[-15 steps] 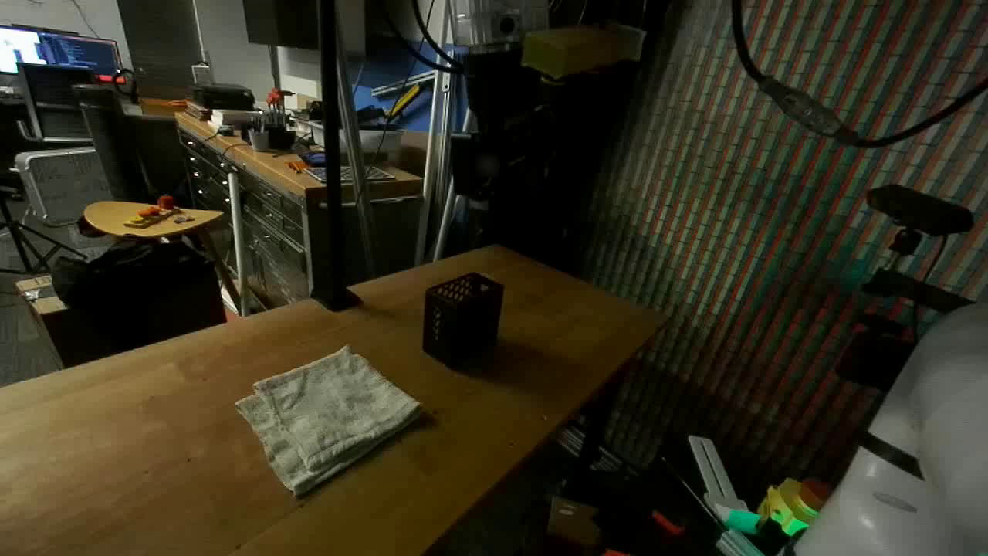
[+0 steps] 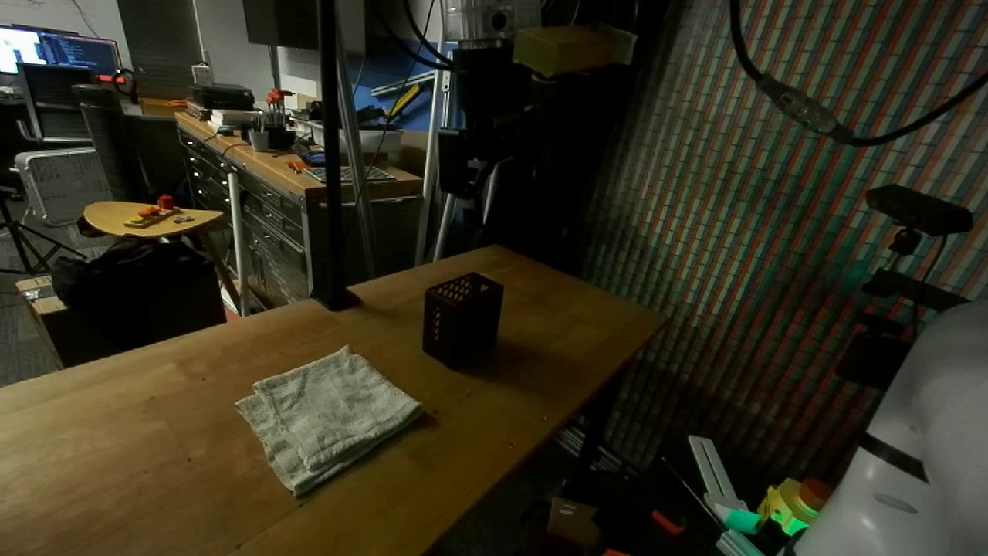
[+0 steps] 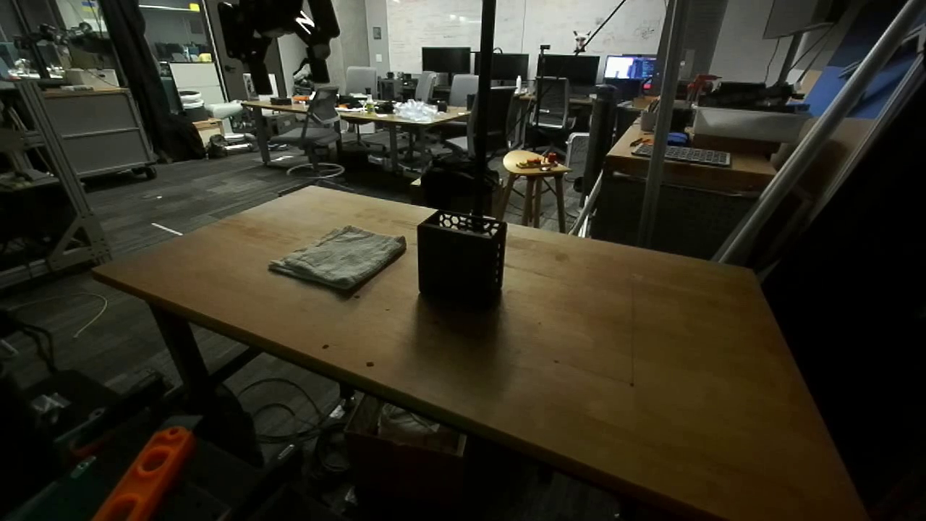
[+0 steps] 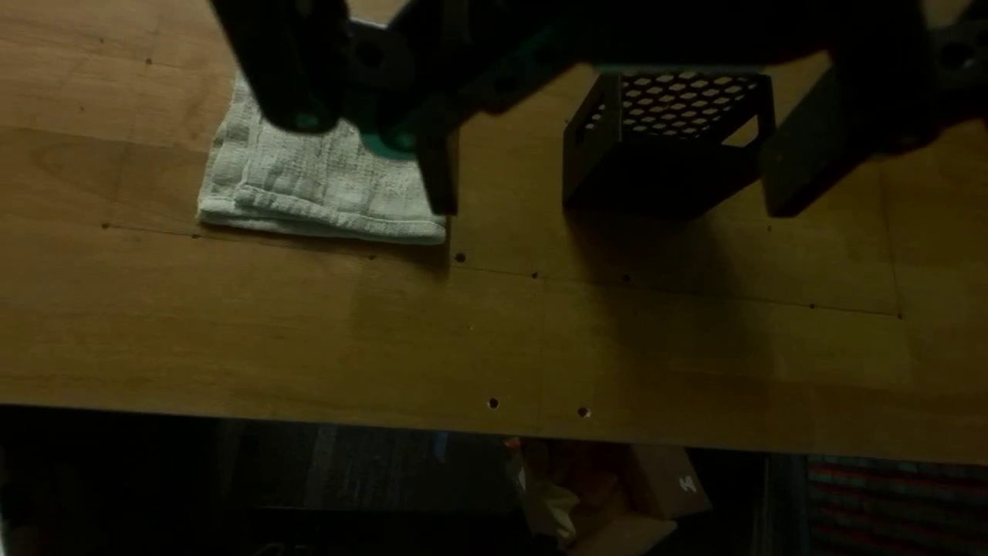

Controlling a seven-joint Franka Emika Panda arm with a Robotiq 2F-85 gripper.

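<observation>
A folded pale grey cloth [image 2: 331, 417] lies flat on the wooden table [image 2: 519, 408]. Beside it, a little apart, stands a dark holder [image 2: 463, 320] with honeycomb-pattern openings, upright and open at the top. In the wrist view, my gripper is open high above the table. Its left finger [image 4: 440, 171] overlaps the right edge of the cloth [image 4: 315, 185] in the picture, and its right finger [image 4: 806, 153] appears just right of the holder [image 4: 639, 176]. No object is held between them. The inside of the holder is too dark to make out.
A black post [image 2: 330, 167] rises at the table's far edge, behind the holder. Bare tabletop [image 3: 642, 347] stretches to the holder's right in the second exterior view. Below the near edge sits a cardboard box [image 4: 667, 482] of clutter.
The dark gripper assembly at the top of the first exterior view has shifted slightly left. Cloth and holder have stayed where they were.
</observation>
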